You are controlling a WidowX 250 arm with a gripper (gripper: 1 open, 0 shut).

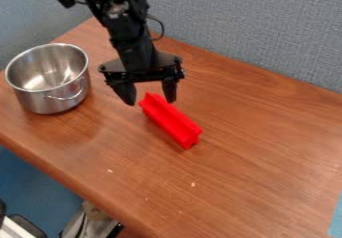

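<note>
A red bar-shaped block [174, 122] lies on the wooden table, angled toward the front right. My black gripper [150, 94] hangs just above its upper end, open, with one finger to each side at the left and right. The steel pot [48, 97] stands to the left of the gripper.
The wooden table [247, 172] is clear to the right and in front. A grey wall [254, 22] runs behind it, and the table's left edge drops to a blue floor at the lower left.
</note>
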